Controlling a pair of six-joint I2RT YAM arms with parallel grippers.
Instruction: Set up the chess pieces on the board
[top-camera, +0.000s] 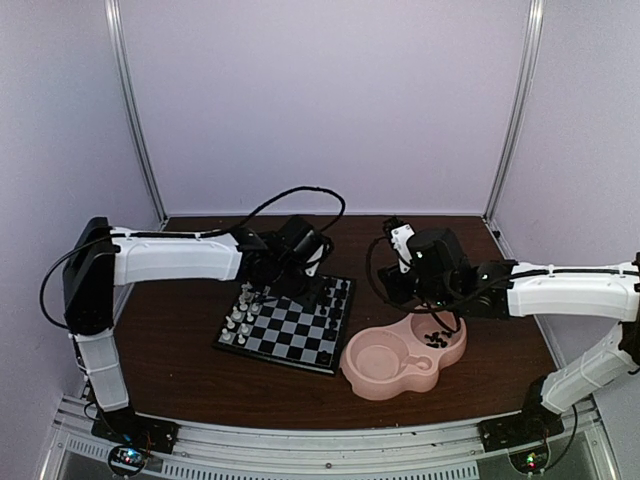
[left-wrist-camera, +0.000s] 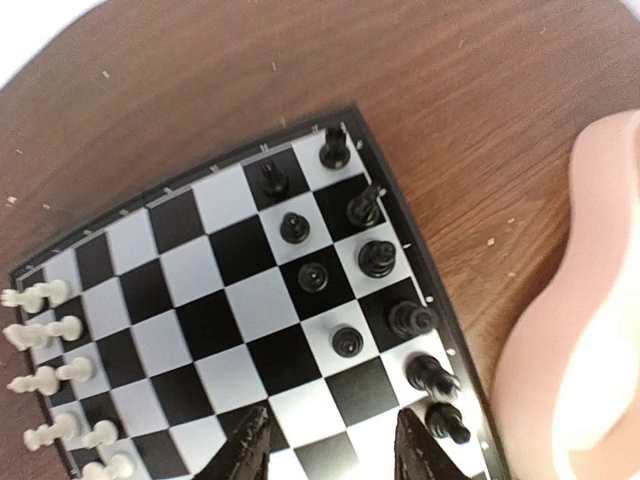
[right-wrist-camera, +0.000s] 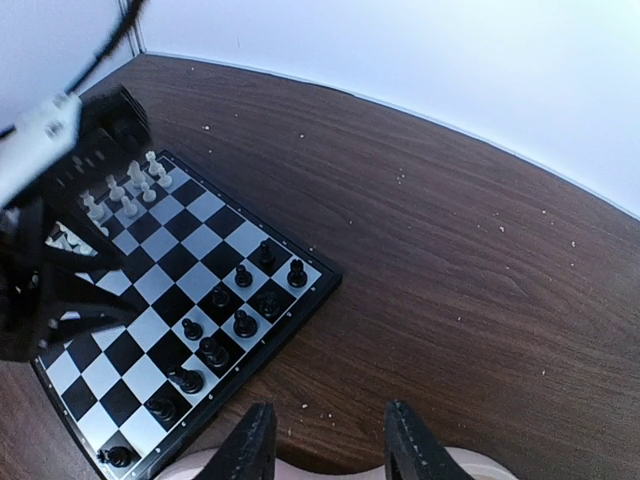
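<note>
The black-and-white chessboard (top-camera: 290, 350) lies on the table. Black pieces (left-wrist-camera: 377, 258) line its right edge in the left wrist view, with several black pawns (left-wrist-camera: 294, 228) one column inward; some squares of that column are bare. White pieces (left-wrist-camera: 40, 380) stand in two lines along the opposite edge. My left gripper hovers above the board, its fingers apart and empty. My right gripper hangs over the far part of the pink dish, fingers apart with nothing between them. Small black pieces (top-camera: 437, 340) lie in the dish's right compartment.
The pink dish (top-camera: 375, 385) stands close to the board's right side; its left round compartment looks empty. In the right wrist view the left arm's gripper covers part of the board. Bare table (right-wrist-camera: 450, 260) extends behind the dish.
</note>
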